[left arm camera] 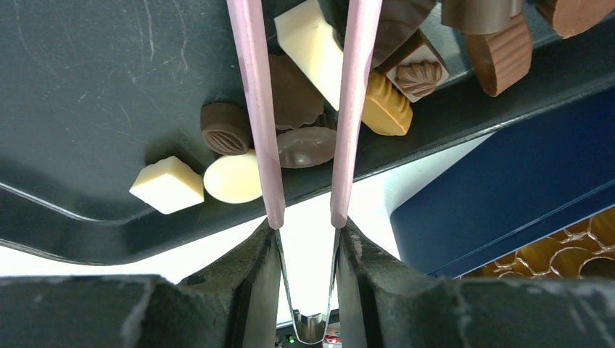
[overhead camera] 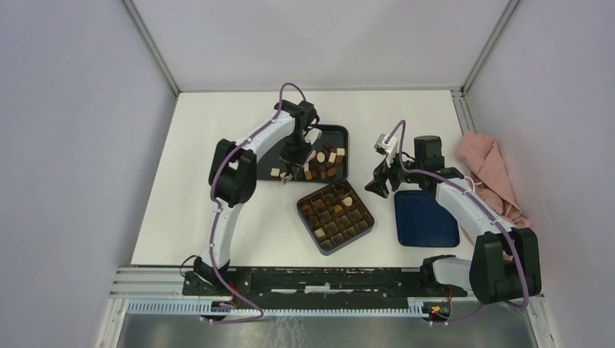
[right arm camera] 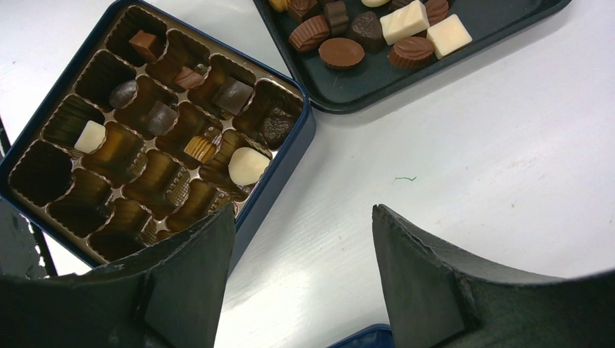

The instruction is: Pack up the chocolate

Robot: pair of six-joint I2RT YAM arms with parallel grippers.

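Observation:
My left gripper hangs over the black tray point(left arm camera: 87, 87), its two pink fingers part open above the chocolates, among them a white block point(left arm camera: 308, 43), a brown piece point(left arm camera: 294, 90) and a yellow ridged piece point(left arm camera: 388, 109); I cannot tell that anything is held. The chocolate box point(right arm camera: 279, 174), with a gold insert, sits in front of the tray; some compartments hold chocolates, others are empty. My right gripper is open above the table beside the box, with nothing between its fingers.
An empty blue tray point(overhead camera: 426, 217) lies at the right of the table, under the right arm. A pink cloth point(overhead camera: 482, 156) is bunched at the right edge. The table's left side is clear.

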